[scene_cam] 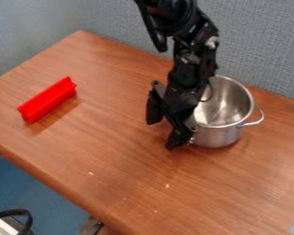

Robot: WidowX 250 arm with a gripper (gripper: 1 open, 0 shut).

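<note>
A steel pot (231,107) with side handles stands on the wooden table (113,165), right of centre near the back. My black gripper (175,128) is low at the pot's left side, overlapping part of it in the view. Whether its fingers are open or shut, or hold the pot's rim or handle, I cannot tell.
A red bar-shaped block (48,99) lies on the left of the table. The front and middle of the tabletop are clear. A grey padded wall runs behind, and a dark cable shows at the lower left beyond the table's edge.
</note>
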